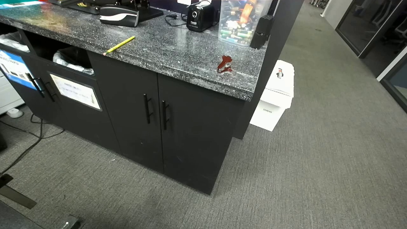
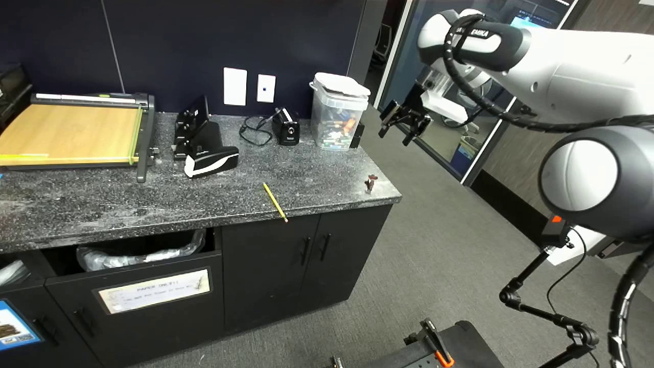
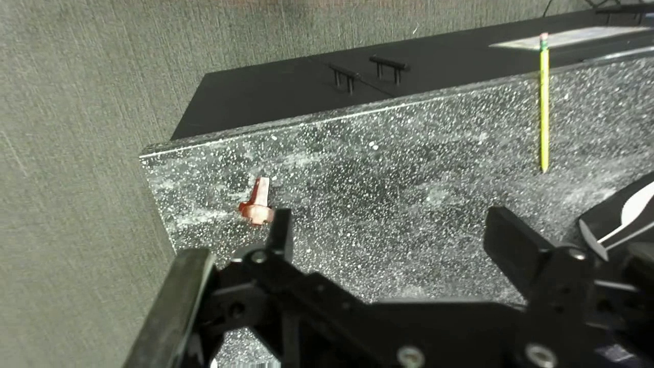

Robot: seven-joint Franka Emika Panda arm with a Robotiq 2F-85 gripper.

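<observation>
My gripper (image 2: 399, 136) hangs in the air to the right of the counter's end in exterior view 2. In the wrist view its fingers (image 3: 513, 236) are wide apart, with nothing between them. A dark red staple remover (image 1: 225, 64) lies near the counter's front right corner; the wrist view shows the staple remover (image 3: 258, 202) just beyond the left fingertip, apart from it. Farther along the front edge is a yellow pencil (image 2: 275, 202), its eraser end reaching the edge. The gripper is out of sight in exterior view 1.
The speckled counter (image 2: 331, 184) is clear between pencil and staple remover. Behind stand a clear bin of batteries (image 2: 335, 116), a black pencil sharpener (image 2: 286, 128), a stapler (image 2: 211, 162) and a paper cutter (image 2: 73, 130). A white bin (image 1: 272, 97) is on the floor beyond the counter's end.
</observation>
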